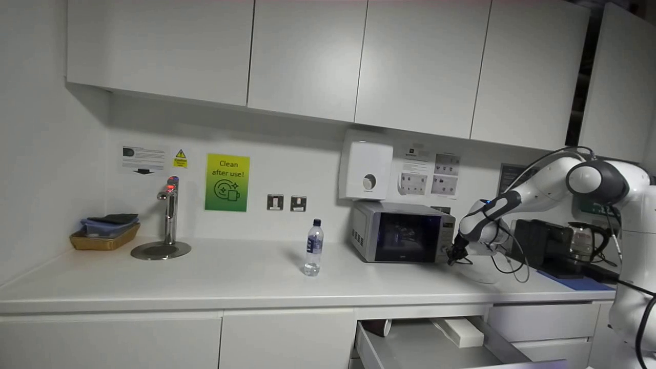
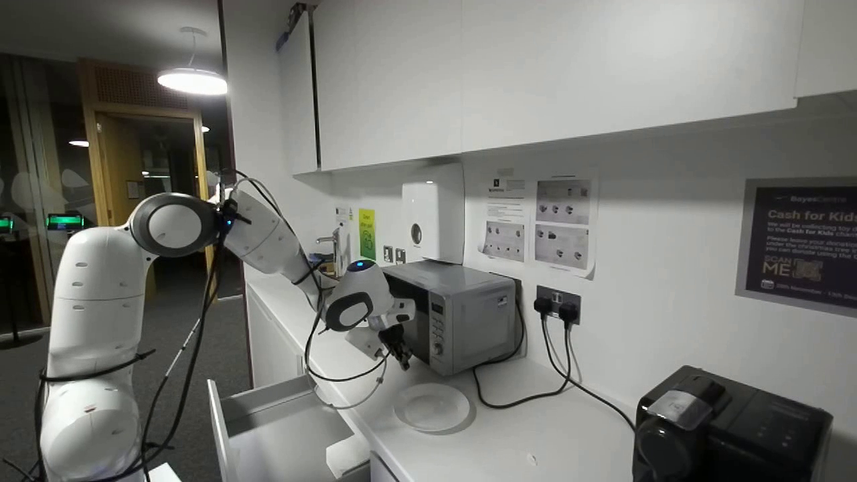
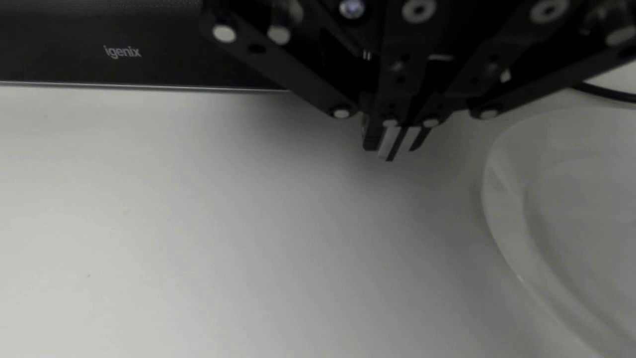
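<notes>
My gripper is shut in the wrist view, its two fingertips side by side with nothing visible between them. It hangs a little above the white counter. Exterior view 1 has it beside the right front corner of the grey microwave point(image 1: 404, 233), close to the control panel point(image 1: 447, 240). The microwave door is closed. A white plate point(image 2: 431, 406) lies on the counter to the right of the microwave; its curved rim also shows at the right of the wrist view, apart from my fingers.
A water bottle point(image 1: 313, 249) stands upright left of the microwave. Below the counter a drawer point(image 1: 406, 344) is pulled out, with a white box point(image 1: 465, 332) inside. Black cables point(image 2: 526, 399) trail behind the plate, near a black coffee machine point(image 2: 735, 430). The left of the counter is mostly clear.
</notes>
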